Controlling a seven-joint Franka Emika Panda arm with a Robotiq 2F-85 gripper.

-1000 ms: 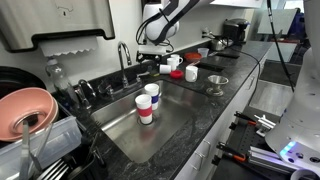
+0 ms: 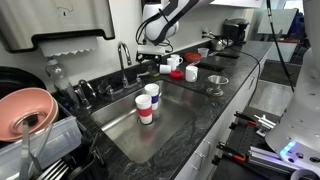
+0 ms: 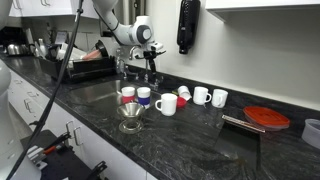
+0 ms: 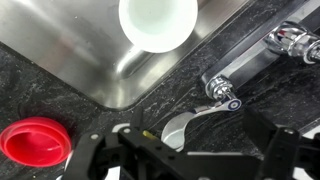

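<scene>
My gripper is open over the dark counter, its black fingers spread wide at the bottom of the wrist view. In the gap ahead of them lies a pale, spoon-like utensil (image 4: pixel 178 130), close to the chrome faucet fitting (image 4: pixel 222 88). Nothing is seen held. A red cup (image 4: pixel 35 142) stands at the left of that view. The white round cup (image 4: pixel 158 22) shows over the steel sink at the top. From the side, the white arm (image 2: pixel 153 27) reaches down behind the sink, near the faucet (image 2: pixel 124 66).
Two striped cups, a red one (image 2: pixel 144 108) and a blue one (image 2: pixel 152 90), are at the sink. White mugs (image 3: pixel 167 103), a metal bowl (image 3: pixel 131 118) and a dark tray (image 3: pixel 240 125) occupy the counter. A loaded dish rack (image 2: pixel 60 140) stands left. The front right counter is fairly clear.
</scene>
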